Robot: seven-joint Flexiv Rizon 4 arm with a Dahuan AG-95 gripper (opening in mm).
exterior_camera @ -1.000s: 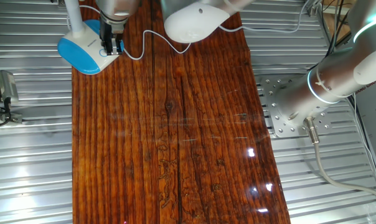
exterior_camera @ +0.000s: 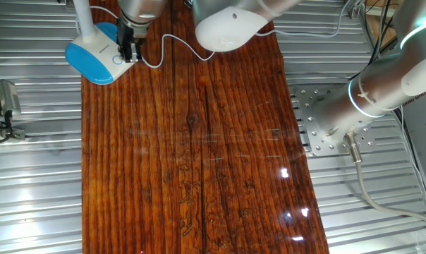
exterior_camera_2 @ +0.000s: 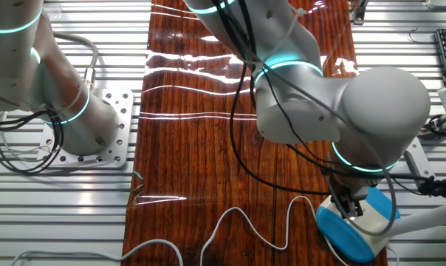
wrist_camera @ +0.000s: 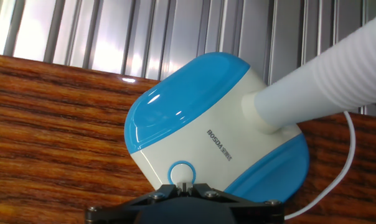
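A blue and white lamp base [wrist_camera: 203, 137] with a round, blue-ringed button [wrist_camera: 182, 173] fills the middle of the wrist view. Its ribbed white neck [wrist_camera: 325, 78] rises toward the upper right. My gripper is shut, its fingertips together right at the lower edge of the button; whether they touch it cannot be told. Exterior view 1 has the lamp base [exterior_camera: 100, 54] at the table's far left corner, with the gripper [exterior_camera: 133, 58] over its right side. In exterior view 2 the arm partly covers the base [exterior_camera_2: 356, 225] at lower right.
A thin white cord [exterior_camera: 163, 49] winds over the wooden table [exterior_camera: 192, 155] from the lamp. Most of the tabletop is bare. Ridged metal panels [exterior_camera: 33, 190] lie beside it, and a small clamp-like device [exterior_camera: 7, 106] stands at the left.
Over the last second or so, the arm's wrist and rounded white link have shifted slightly to the right in exterior view 1, while the fingertips are still near the button. The lamp stands where it was.
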